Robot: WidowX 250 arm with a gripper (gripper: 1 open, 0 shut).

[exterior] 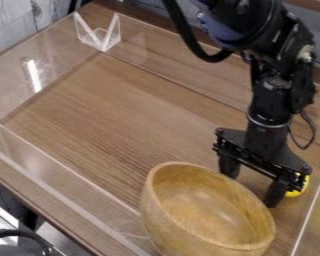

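My gripper (262,165) is low on the right side of the table, open, just behind a large wooden bowl (207,218). A yellow object (298,184) lies at the right, mostly hidden behind the gripper's right side; whether it sits between the fingers is unclear. The bowl is in the lower middle.
The wooden table (83,140) is clear across the middle and left. A clear, V-shaped plastic holder (96,32) stands at the back left. The table's edges run along the left and the back.
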